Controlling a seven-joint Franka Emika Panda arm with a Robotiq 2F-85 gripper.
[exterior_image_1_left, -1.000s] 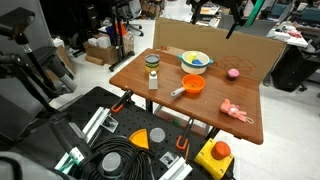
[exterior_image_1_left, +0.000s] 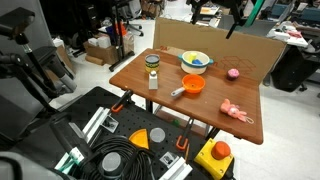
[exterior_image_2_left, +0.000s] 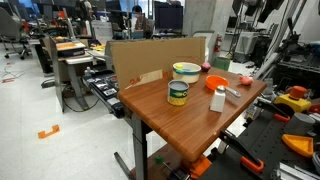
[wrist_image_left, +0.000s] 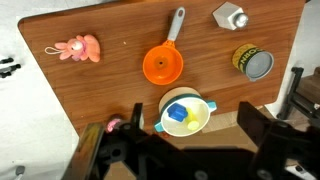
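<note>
My gripper is open and empty, high above the table's back side; the tips of its dark fingers also show at the top of exterior view 1. Below it in the wrist view stands a white pot (wrist_image_left: 167, 98) with blue handles, holding a blue piece (wrist_image_left: 177, 112) and a yellow piece (wrist_image_left: 193, 124). Beside the pot lies an orange pan (wrist_image_left: 163, 66), apparently empty. A pink soft toy (exterior_image_1_left: 234, 111) rests near the right edge, and a small pink round thing (exterior_image_1_left: 233, 73) lies behind it. A can (exterior_image_2_left: 178, 93) and a white bottle (exterior_image_2_left: 217, 100) stand toward the left.
A brown cardboard panel (exterior_image_2_left: 139, 61) rises along the back edge of the wooden table (exterior_image_1_left: 197, 116). Bare wood shows around the pan and toy. Below the front edge are cables (exterior_image_1_left: 113, 155), clamps and a yellow box with a red button (exterior_image_1_left: 220, 150).
</note>
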